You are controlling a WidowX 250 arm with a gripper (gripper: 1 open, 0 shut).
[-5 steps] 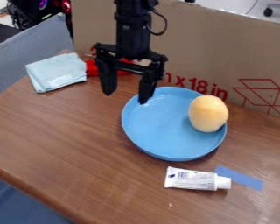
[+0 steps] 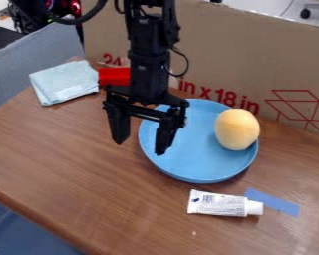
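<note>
My black gripper point(image 2: 141, 134) is open, its fingers pointing down over the left part of a blue plate point(image 2: 194, 165), with nothing visible between them. A yellow round object point(image 2: 237, 129) sits on the right side of the plate. A white tube point(image 2: 223, 205) with a cap lies on the wooden table in front of the plate.
A folded light cloth point(image 2: 64, 83) lies at the back left, a red object point(image 2: 113, 76) beside it. A cardboard box point(image 2: 255, 70) closes off the back. Blue tape point(image 2: 275, 202) is beside the tube. The front left of the table point(image 2: 83, 179) is clear.
The gripper has moved down and toward the front over the last second, and the red object behind it shows more clearly. The plate, yellow object and tube have not moved.
</note>
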